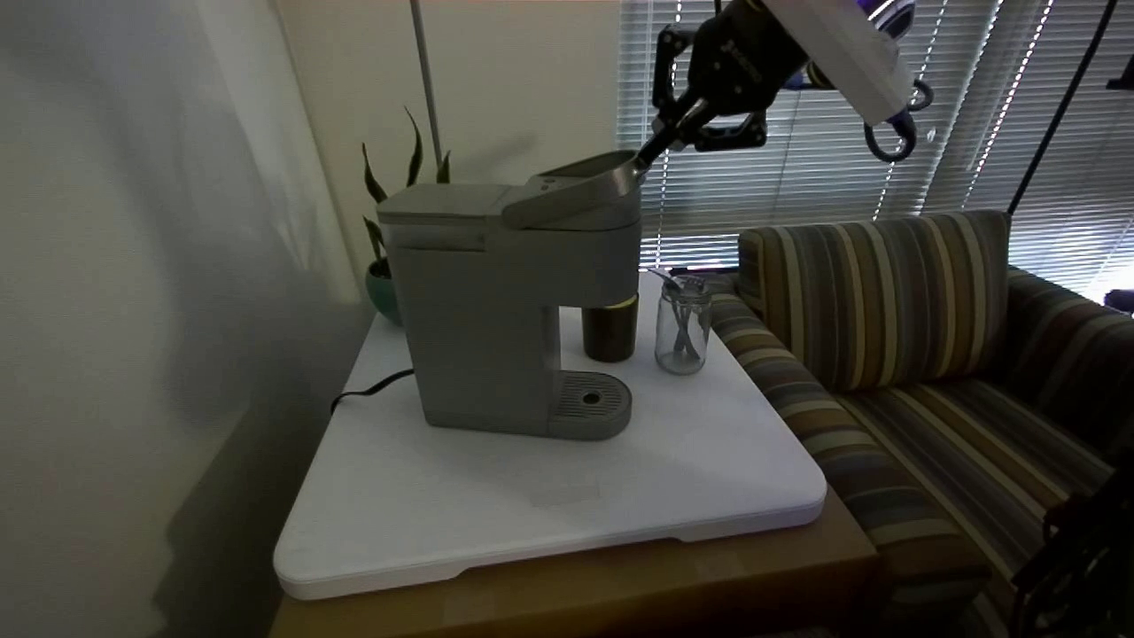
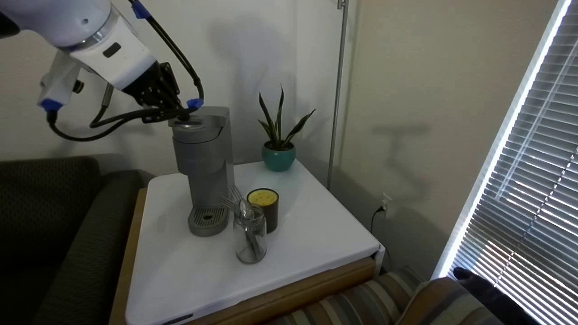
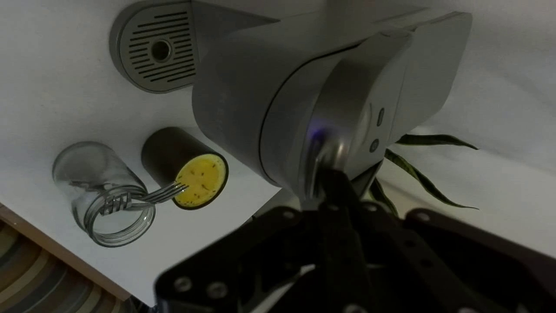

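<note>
A grey single-cup coffee maker (image 1: 478,308) stands upright on the white table (image 1: 510,510), with its drip tray (image 2: 208,216) low at the front. The rounded handle (image 3: 344,99) of its lid tilts a little upward. My gripper (image 1: 644,161) is shut, its fingertips at the front edge of that handle. In the wrist view the dark fingers (image 3: 336,190) meet the handle's rim; nothing shows held between them. Whether the tips press on the rim or reach under it, I cannot tell. Exterior view 2 has the fingertips mostly hidden behind cables.
Close to the machine stand a dark cup with yellow contents (image 2: 263,198) and a glass jar (image 2: 250,238) of forks and spoons. Behind is a potted plant (image 2: 279,154). The table's front part is clear; a striped armchair (image 1: 882,308) adjoins it.
</note>
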